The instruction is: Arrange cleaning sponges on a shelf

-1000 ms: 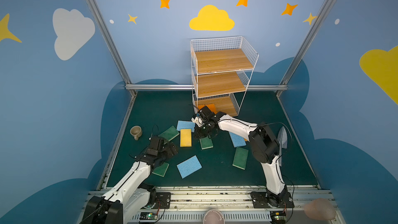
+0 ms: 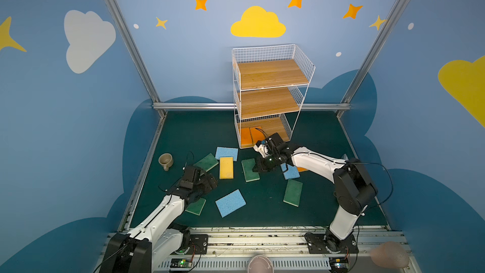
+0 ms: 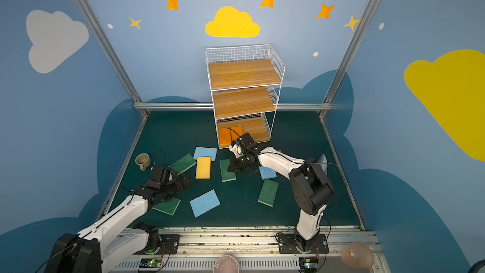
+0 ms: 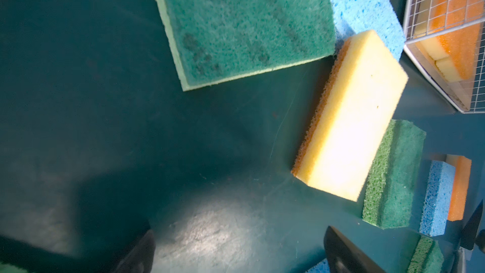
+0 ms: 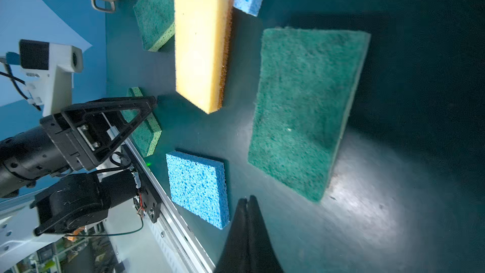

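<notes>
The three-tier wire shelf [image 2: 272, 70] stands at the back. Orange sponges [image 3: 224, 136] lie on its bottom tier; the two upper tiers are bare. My right gripper is shut with nothing between its fingers, over the table in front of the shelf near a flat green sponge [image 5: 308, 106]. My left gripper is open and empty, above bare table at the left. A yellow sponge [image 2: 226, 167], blue sponges [image 2: 231, 203] and more green sponges [image 2: 293, 192] are spread on the table; an orange one [image 4: 458, 187] is at the right.
A mug [image 2: 165, 160] stands at the left of the table. The right arm reaches across the right half, partly hiding sponges there. Table to either side of the shelf is clear.
My right gripper and arm have shifted to the right, uncovering more of the middle green sponge. The left arm and the sponges have stayed put.
</notes>
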